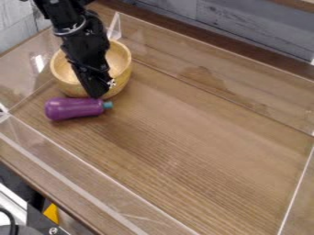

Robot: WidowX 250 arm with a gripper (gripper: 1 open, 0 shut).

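Observation:
My black gripper (pixel 95 84) reaches down from the upper left over a light wooden bowl (pixel 120 60), its tip inside or at the front of the bowl. It looks shut, with nothing visible between its fingers. A purple eggplant-like object (pixel 73 108) with a small teal tip lies on the table just in front of the bowl, below the gripper.
The wooden table (pixel 208 147) is clear across the middle and right. Its left edge drops off at the lower left, where dark cables and a yellow item lie. A light wall or ledge runs along the upper right edge.

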